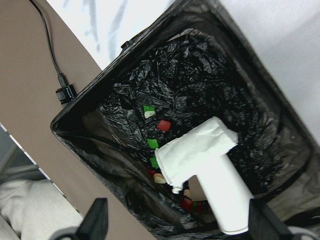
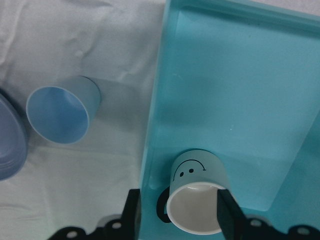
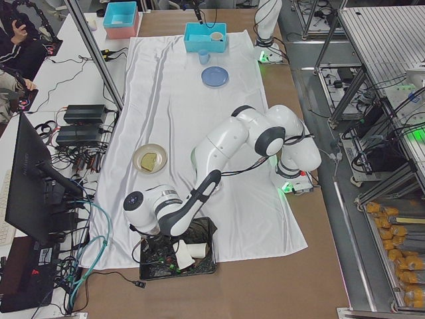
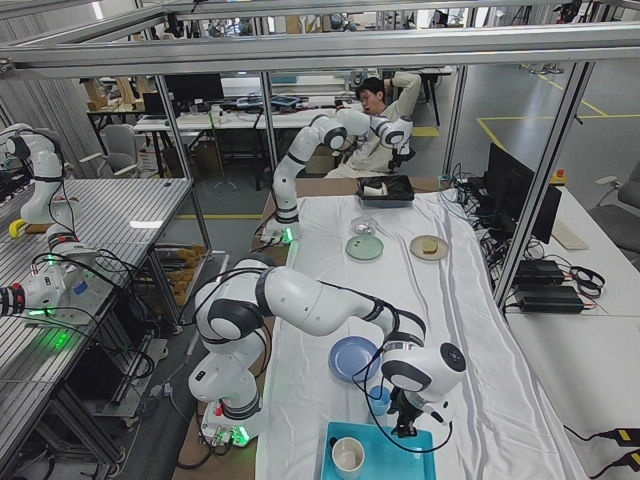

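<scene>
My left gripper is open over the black-lined bin (image 3: 178, 272), above a white crumpled piece (image 1: 195, 147) and a white cylinder (image 1: 225, 195) among small colored bits. In the right wrist view my right gripper stands open over a light blue tray (image 2: 235, 80), with a white mug (image 2: 197, 210) with a drawn face between and below its fingers. A blue cup (image 2: 60, 112) stands just outside that tray.
A blue plate (image 3: 214, 76) lies near the cup. A green plate (image 4: 364, 247), a tan plate with a yellow item (image 3: 143, 163) and a shiny object (image 4: 364, 224) sit on the white cloth. A monitor and cables border the table.
</scene>
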